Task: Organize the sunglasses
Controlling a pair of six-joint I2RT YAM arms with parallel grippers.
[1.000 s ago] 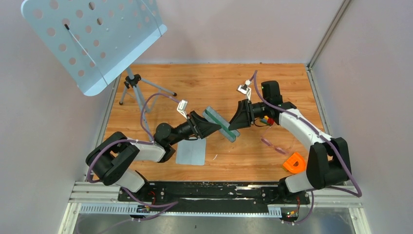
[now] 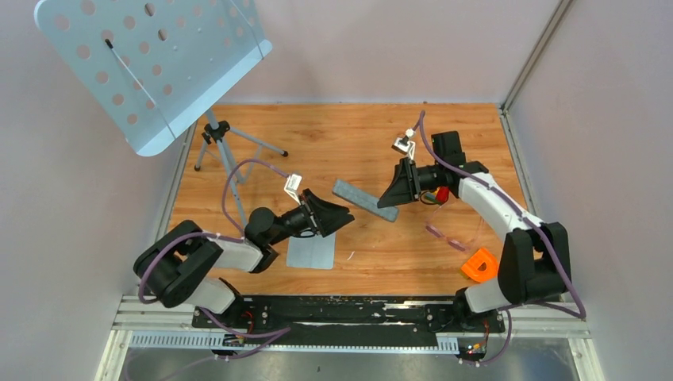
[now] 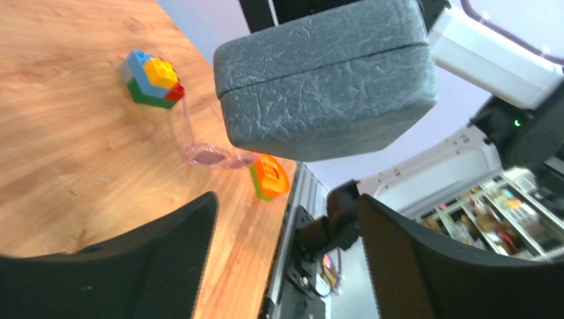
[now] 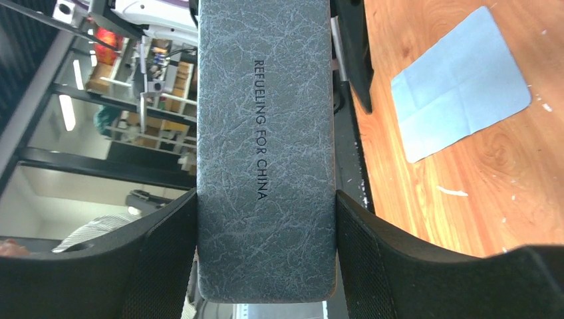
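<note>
A grey glasses case [image 2: 365, 199] hangs above the table between my two arms. My right gripper [image 2: 384, 205] is shut on it, with a finger on each long side in the right wrist view. The case looks closed, a thin seam running along its end in the left wrist view. Beside it, my left gripper is apart from the case, its fingers spread and empty. Pink-tinted sunglasses [image 3: 208, 157] lie on the table to the right. The light blue cloth [image 4: 459, 83] lies flat, near the left arm in the top view.
Colored building bricks [image 3: 153, 78] sit behind the sunglasses, partly under the right arm in the top view. An orange block piece [image 2: 481, 265] lies at the front right. A stand [image 2: 218, 131] occupies the back left. The table's back middle is clear.
A second ago, green showed along the case near both grippers; now only grey shows from above. The left gripper has drawn back slightly to the left, away from the case.
</note>
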